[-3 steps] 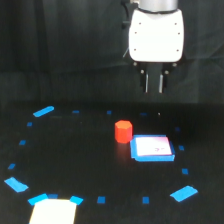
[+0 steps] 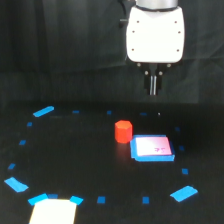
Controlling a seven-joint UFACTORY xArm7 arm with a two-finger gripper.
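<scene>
The white gripper hangs high at the top of the camera view, above and behind a blue tray with a pink-and-white top. Its dark fingers are close together, with nothing clearly visible between them. A red block stands on the dark table just left of and behind the tray, apart from the gripper.
A light cream square object lies at the front left, with blue tape by it. Blue tape marks are scattered over the dark table. The middle and left of the table are mostly clear; a black curtain is behind.
The gripper's fingers have drawn together from a wider spacing, and the gripper sits slightly lower. The objects on the table have not moved.
</scene>
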